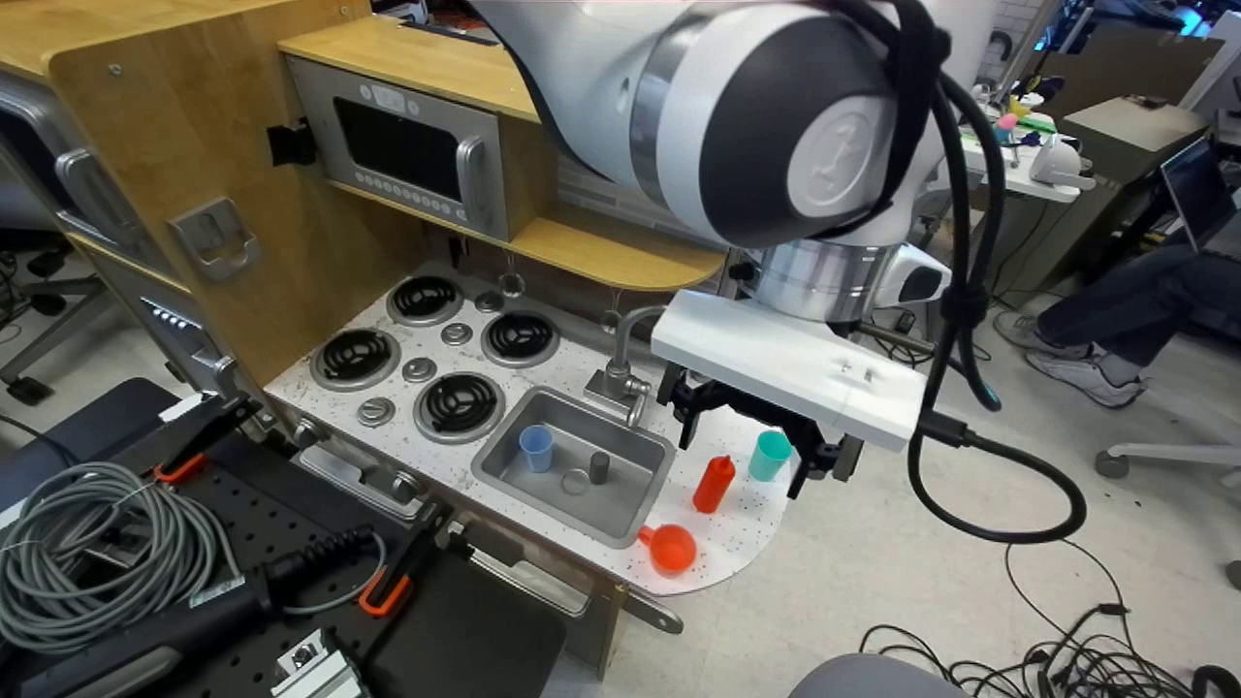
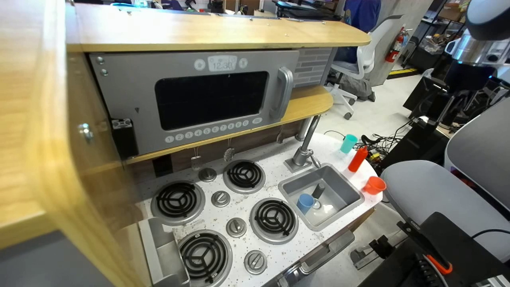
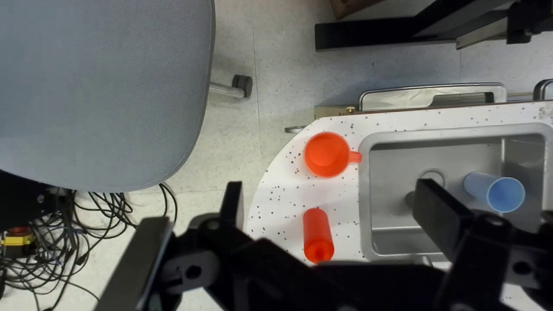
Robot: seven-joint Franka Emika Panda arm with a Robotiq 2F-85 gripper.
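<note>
My gripper (image 1: 740,471) stands open, its two black fingers wide apart and nothing held between them, above the rounded right end of the toy kitchen counter (image 1: 745,541). In the wrist view a red squeeze bottle (image 3: 317,233) shows upright between the fingers, well below them. An orange-red cup (image 3: 326,154) sits near the counter's front edge, its handle at the sink rim. The teal cup (image 1: 769,455) is behind the bottle in exterior view 1; the wrist view does not show it. Inside the grey sink (image 1: 628,507) are a blue cup (image 1: 536,447) and a small dark cylinder (image 1: 599,467).
A faucet (image 1: 623,378) rises behind the sink, and a wooden shelf (image 1: 628,250) overhangs the back. Stove burners (image 1: 460,407) and a toy microwave (image 2: 210,95) lie to the left. A grey chair (image 3: 103,93) stands close to the counter's rounded end.
</note>
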